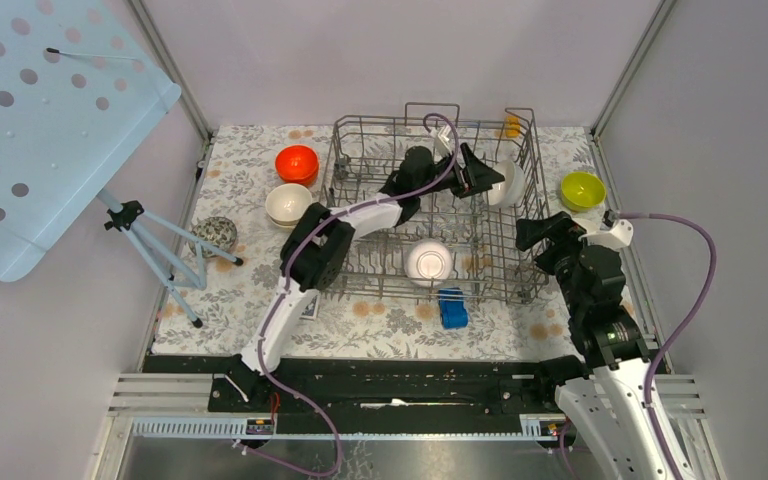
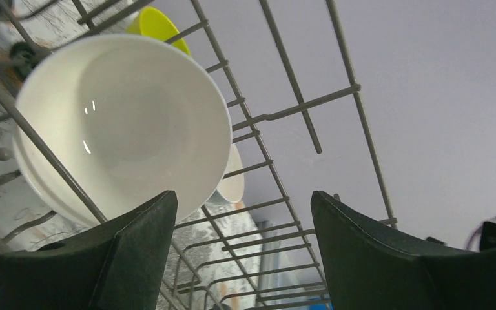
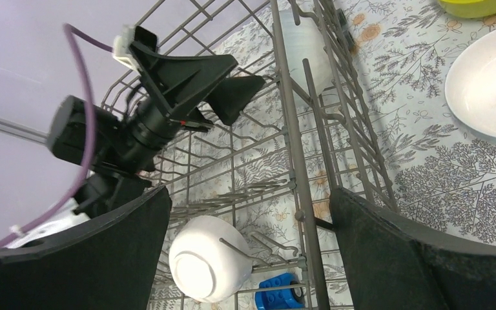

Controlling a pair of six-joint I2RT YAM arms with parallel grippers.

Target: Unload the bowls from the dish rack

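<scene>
Inside the wire dish rack, a white bowl leans on its side near the right end. Its hollow faces my left gripper, which stands open just left of the bowl with nothing between its fingers. A second white bowl sits upside down at the rack's front; the right wrist view shows its base. My right gripper is open over the rack's right side, and a rack wire passes through the view between its fingers. Whether it touches the wire I cannot tell.
On the counter left of the rack stand a red bowl, a cream bowl and a patterned round thing. A yellow-green bowl is to the right. A blue object lies at the rack's front edge.
</scene>
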